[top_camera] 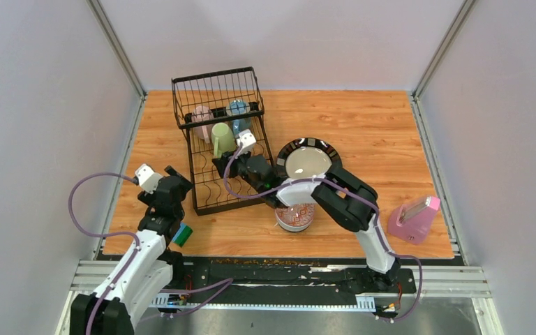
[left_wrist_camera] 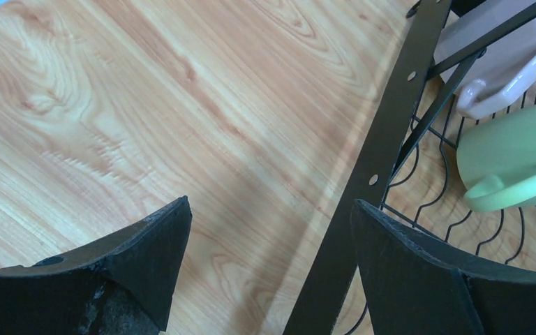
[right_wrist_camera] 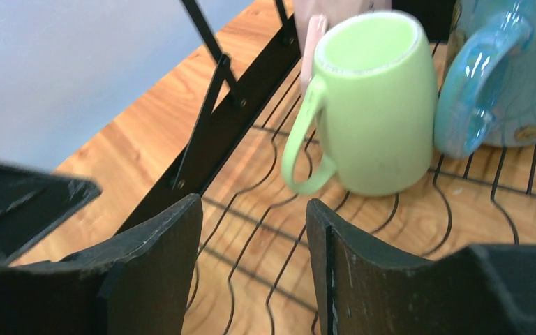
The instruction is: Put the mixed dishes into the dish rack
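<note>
The black dish rack (top_camera: 216,206) holds a green mug (right_wrist_camera: 377,125), a pink mug (top_camera: 201,112) and a blue mug (right_wrist_camera: 502,105). My right gripper is open, empty, over the lower rack just in front of the green mug's handle. My left gripper is open, empty, outside the rack's left side bar. A plate with a dark patterned rim (top_camera: 326,150) lies right of the rack; below it a bowl with an orange pattern (top_camera: 293,218) is partly hidden by the right arm.
A pink object (top_camera: 410,223) stands at the front right and a blue-green sponge (top_camera: 183,236) at the front left. The back right of the wooden table (top_camera: 380,125) is clear.
</note>
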